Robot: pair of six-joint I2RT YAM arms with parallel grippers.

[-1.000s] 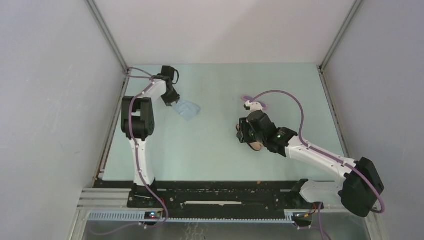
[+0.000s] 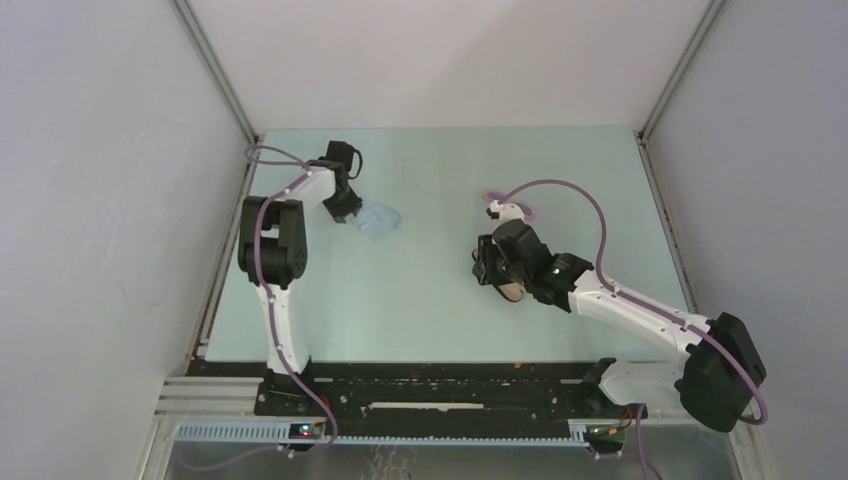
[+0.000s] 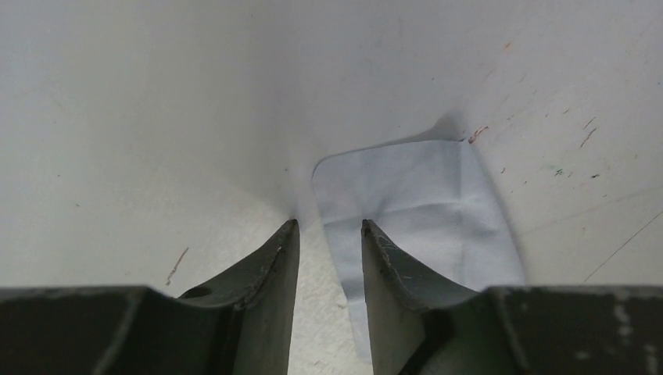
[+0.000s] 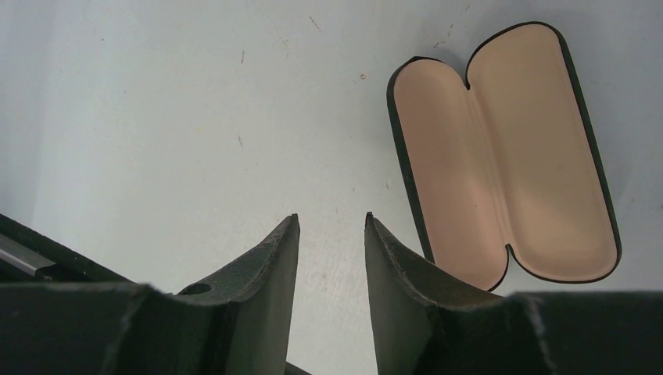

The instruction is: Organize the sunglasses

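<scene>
A folded pale blue cloth lies at the table's left; in the left wrist view my left gripper is part open, its fingertips at the cloth's corner. My right gripper is part open, with nothing between its fingers, beside an open tan case with dark rim. From above, the case is partly under the right arm. Purple sunglasses lie behind that arm, partly hidden by it.
The table is clear in the middle and front. Walls stand at the left, back and right.
My left gripper has shifted slightly toward the table's front. The right arm is nearly still.
</scene>
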